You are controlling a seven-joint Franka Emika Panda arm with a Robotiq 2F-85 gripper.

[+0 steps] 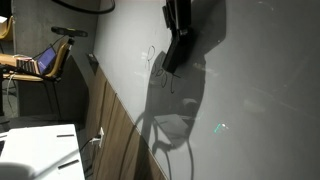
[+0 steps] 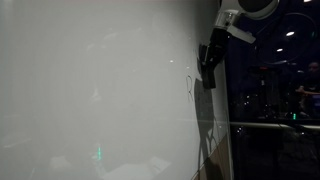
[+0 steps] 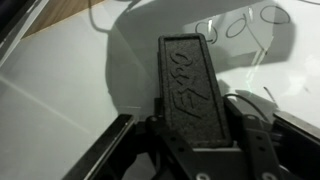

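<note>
A black eraser marked EXPO (image 3: 193, 85) is clamped in my gripper, which is shut on it. The eraser lies against or very close to the whiteboard (image 3: 70, 100); I cannot tell whether they touch. Dark handwriting (image 3: 245, 35) shows just past the eraser in the wrist view. In exterior view 1 the eraser (image 1: 178, 52) overlaps the middle of that writing (image 1: 153, 58), with strokes visible to its left and below. Exterior view 2 shows the dark eraser (image 2: 208, 75) near the board's right side, thin strokes (image 2: 189, 85) beside it.
Wood panelling (image 1: 120, 125) runs along the board's edge. A white table (image 1: 40, 155) and a chair (image 1: 58, 58) with a laptop (image 1: 40, 62) stand off to the left. Most of the board is bare.
</note>
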